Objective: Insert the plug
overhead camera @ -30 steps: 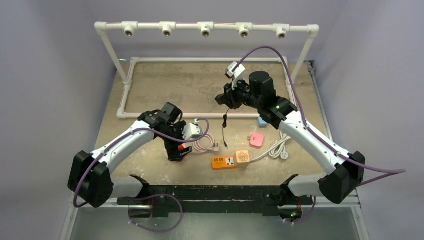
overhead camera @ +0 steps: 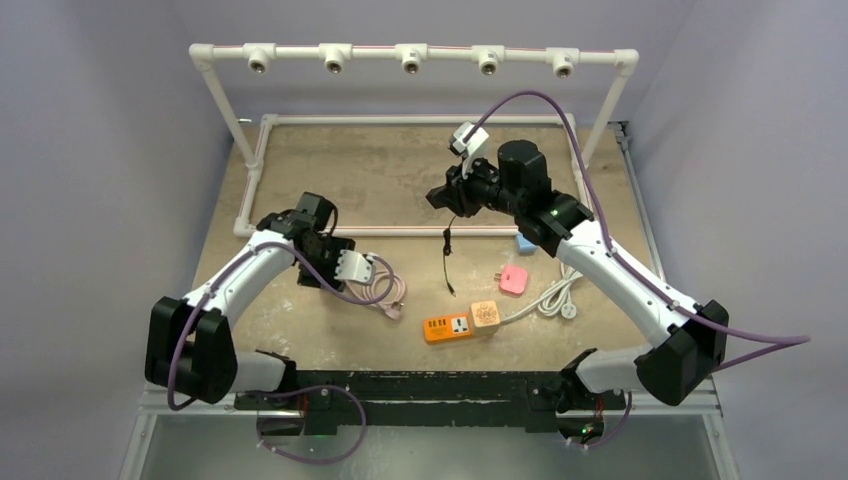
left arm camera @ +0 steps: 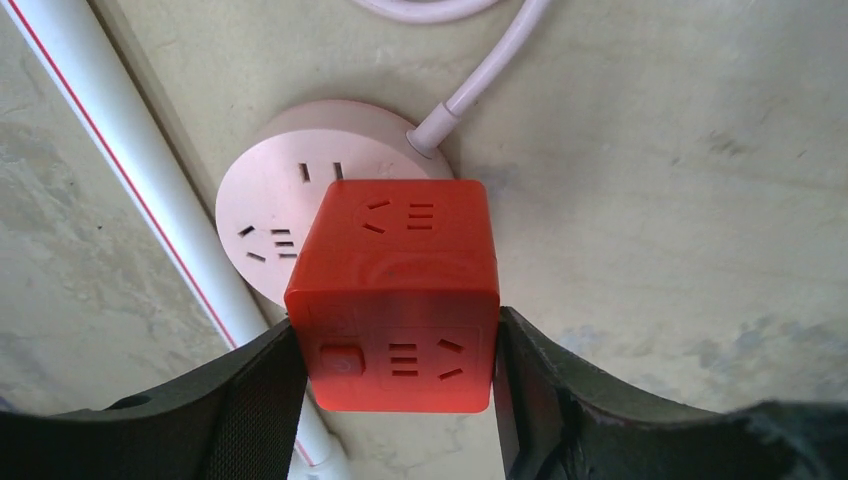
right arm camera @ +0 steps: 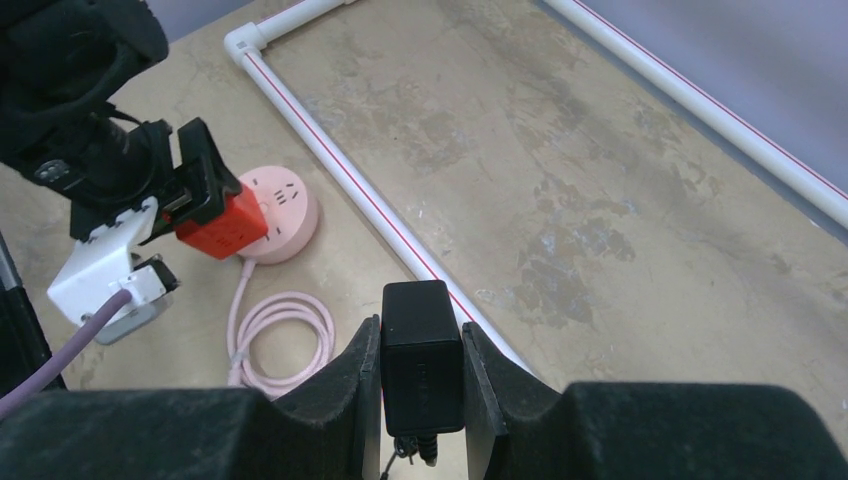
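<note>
My left gripper is shut on a red cube socket point(left arm camera: 391, 245), plugged into a round pink socket strip point(left arm camera: 255, 215) with a coiled pink cord point(right arm camera: 285, 312), beside a white pipe point(left arm camera: 150, 190). In the right wrist view the red cube shows at that gripper. My right gripper holds a black plug body point(right arm camera: 420, 340) high over the middle of the table, its thin cable point(overhead camera: 445, 260) hanging down toward the table.
An orange strip point(overhead camera: 442, 328), a wooden cube point(overhead camera: 485, 315), a pink adapter point(overhead camera: 513, 280), a blue item point(overhead camera: 525, 243) and a coiled white cable lie at the front right. The area inside the pipe frame point(overhead camera: 350, 170) is clear.
My left gripper, with the red cube, has moved left and back over the table. The right arm has shifted very slightly to the left.
</note>
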